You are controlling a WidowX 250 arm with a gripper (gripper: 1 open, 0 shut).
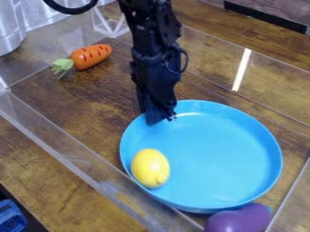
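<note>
My black gripper (158, 107) hangs down at the centre, its tip at the upper-left rim of a blue plate (212, 154); I cannot tell how far its fingers stand apart or whether anything is between them. A yellow oval object (150, 168) lies on the plate's left side. An orange toy carrot (90, 56) with a green top lies on the wood at upper left.
A purple object (238, 218) sits at the lower right, below the plate. Clear walls border the wooden surface (67, 109) on the left and bottom. A silvery object is cut off at top left. Wood is bare right of the arm.
</note>
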